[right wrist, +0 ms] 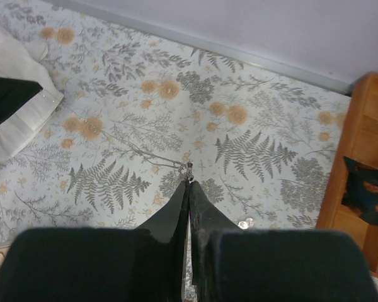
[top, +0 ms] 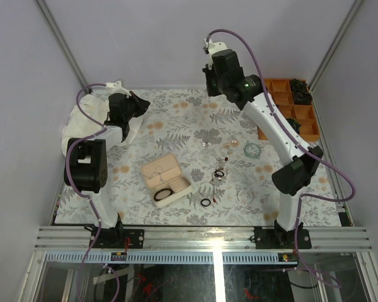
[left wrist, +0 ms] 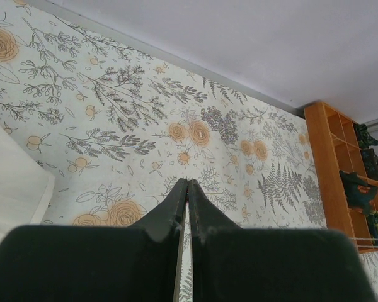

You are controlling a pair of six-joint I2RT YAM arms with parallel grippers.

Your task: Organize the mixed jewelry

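A fine silver chain point(right wrist: 138, 151) stretches in the air between my grippers. My right gripper, raised high at the back centre, is shut on it, with a small bunched end at the fingertips. My left gripper point(top: 140, 102), over the white cloth point(top: 75, 126) at the back left, is shut, and the chain appears to run to its tips. An open cream jewelry box point(top: 160, 165) holds a dark bangle point(top: 162, 194). Mixed pieces lie on the table, including dark rings point(top: 205, 202), a pale green bracelet point(top: 252, 156) and small silvery pieces point(right wrist: 246, 223).
A wooden compartment tray point(top: 309, 129) with dark patterned pouches point(right wrist: 365, 189) stands at the back right, partly behind my right arm in the top view. The back wall borders the table. The patterned table is clear at the back middle.
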